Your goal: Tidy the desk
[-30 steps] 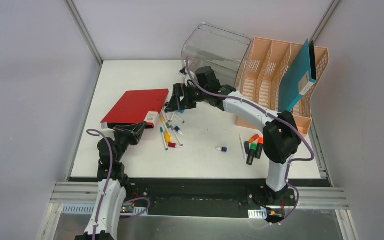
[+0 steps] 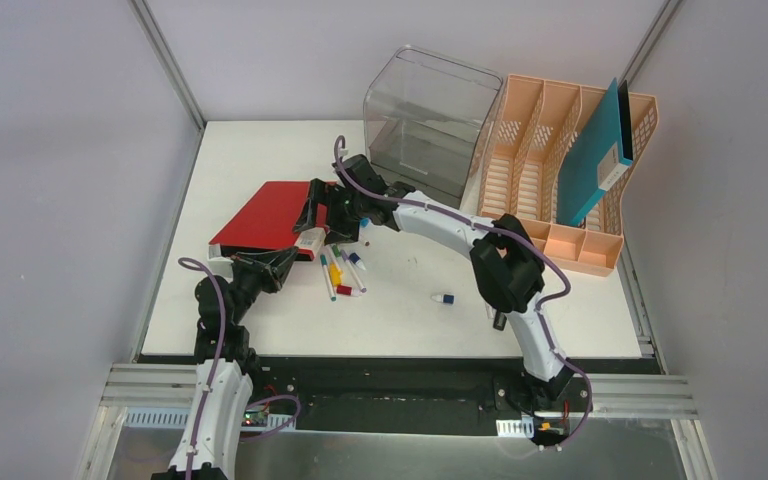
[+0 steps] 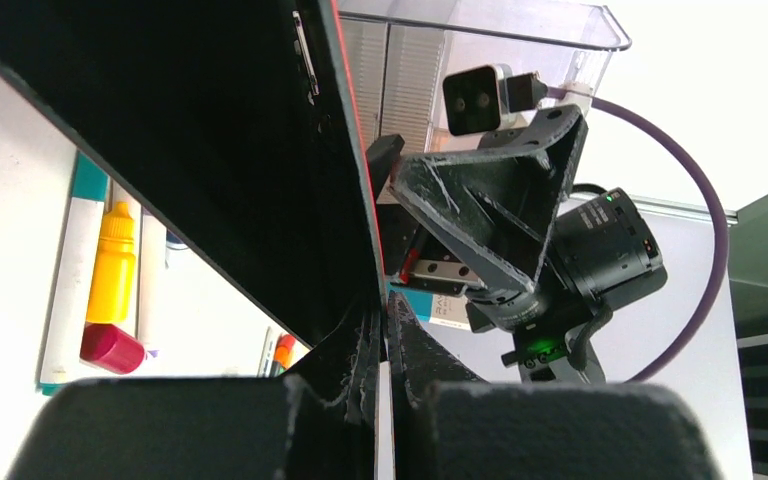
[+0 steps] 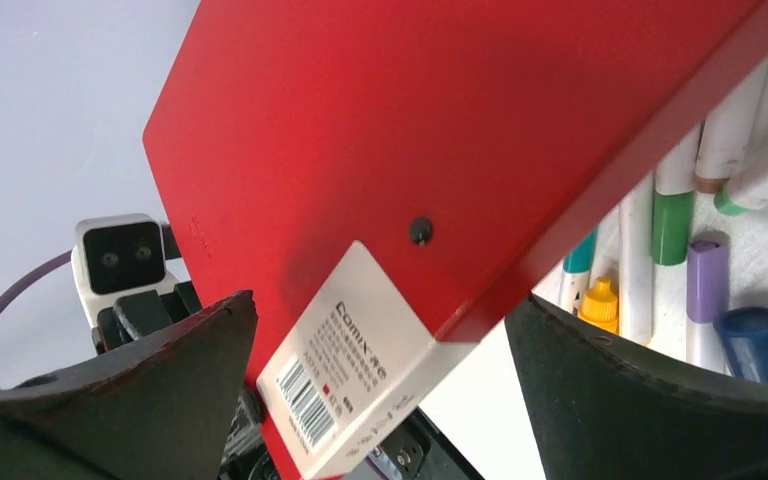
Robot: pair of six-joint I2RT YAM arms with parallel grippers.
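A red binder (image 2: 265, 212) lies tilted at the desk's left, its white label (image 4: 345, 365) at the near right corner. My left gripper is shut at the binder's dark near edge; whether it grips that edge is unclear. My right gripper stands open around the labelled corner from above, fingers either side. Loose markers (image 2: 325, 280), a yellow bottle (image 3: 112, 275) and caps lie beside the binder. At the back right, an orange file organizer (image 2: 525, 140) holds a teal binder (image 2: 590, 160).
A clear bin (image 2: 420, 120) stands at the back centre. A blue-capped piece (image 2: 443, 298) lies on the open front middle of the desk (image 2: 380, 330); more markers at the right are largely hidden by my right arm.
My right arm has swung left and down onto the binder's corner. My left gripper and the red binder have shifted slightly toward the right.
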